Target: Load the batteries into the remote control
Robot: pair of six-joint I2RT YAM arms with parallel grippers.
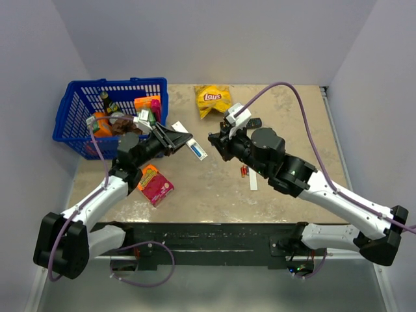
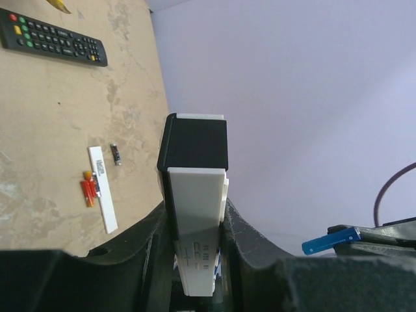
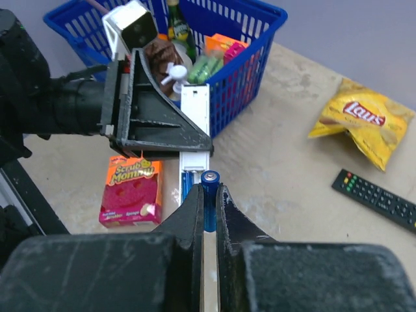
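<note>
My left gripper (image 1: 174,138) is shut on a white remote control (image 1: 195,148) with its battery compartment open; in the right wrist view a blue battery sits in that compartment (image 3: 188,185). My right gripper (image 1: 216,139), right of the remote, is shut on an upright blue battery, seen also at the right of the left wrist view (image 2: 331,239). Loose batteries (image 2: 89,190) lie on the table by a white strip (image 2: 102,190), with a small dark battery (image 2: 116,154) nearby.
A blue basket (image 1: 68,117) of groceries stands back left, a pink sponge box (image 1: 155,185) in front of it. A chips bag (image 1: 213,99) and black remote (image 2: 55,42) lie toward the back. The front middle of the table is clear.
</note>
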